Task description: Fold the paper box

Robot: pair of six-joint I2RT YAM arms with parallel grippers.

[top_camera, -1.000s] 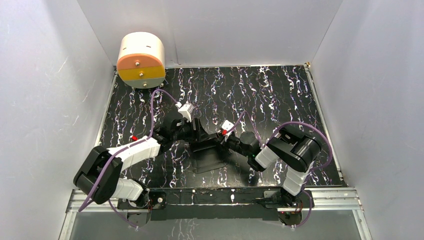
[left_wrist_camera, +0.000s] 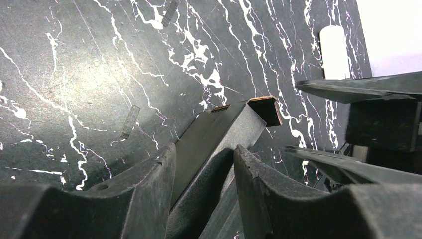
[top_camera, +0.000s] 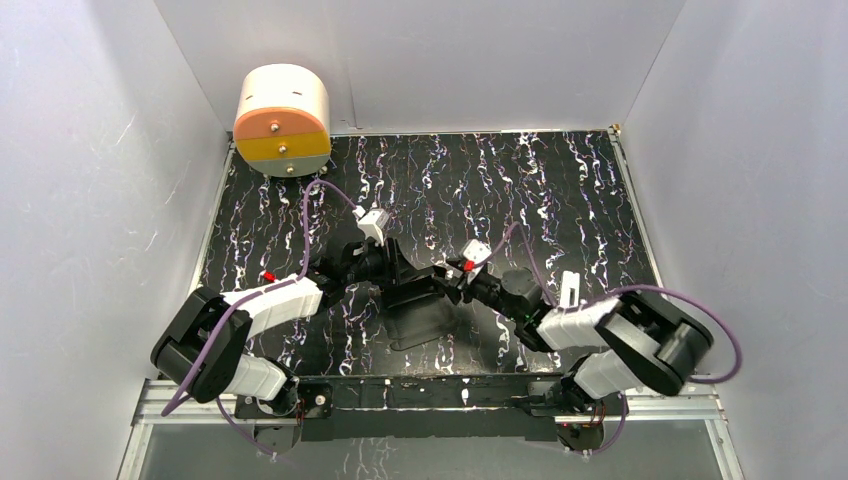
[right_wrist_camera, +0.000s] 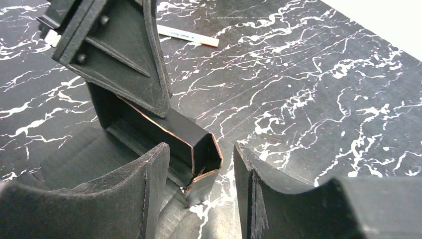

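Observation:
The black paper box (top_camera: 420,317) lies partly folded at the front middle of the table, with its raised far wall (right_wrist_camera: 171,124) between the two arms. My left gripper has its fingers on either side of that wall; whether they press on it is unclear. One left finger (right_wrist_camera: 144,74) comes down over the wall's top edge in the right wrist view. At the wall's right end, a small end flap (left_wrist_camera: 266,108) stands bent out. My right gripper is open near this end, holding nothing, its fingers apart from the flap in the left wrist view.
A striped drawer cabinet (top_camera: 285,125) stands at the back left. Behind the right arm lies a white object (top_camera: 570,290), and a white pen (right_wrist_camera: 189,36) lies beyond the box. The back middle and back right of the dark marbled table are clear.
My right arm has swung to the right and its gripper has drawn back slightly from the box end. The left gripper has barely moved. The box's front panel has shifted slightly.

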